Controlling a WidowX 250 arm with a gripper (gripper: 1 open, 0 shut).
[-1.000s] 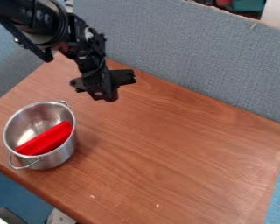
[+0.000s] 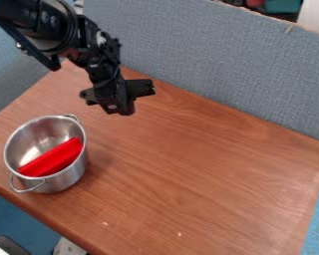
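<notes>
A steel pot (image 2: 68, 179) with side handles stands at the left front of the wooden table, a red elongated object (image 2: 51, 159) lying inside it. Above the back left of the table, behind and to the right of the pot, hangs my black gripper (image 2: 120, 104), pointing down and apart from the pot. Its fingers are small and dark in this view; it looks shut, with nothing visible between them.
The wooden table (image 2: 215, 174) is bare across its middle and right. A grey padded panel (image 2: 215, 60) runs along the back. A strip of blue tape (image 2: 317, 221) is at the right front.
</notes>
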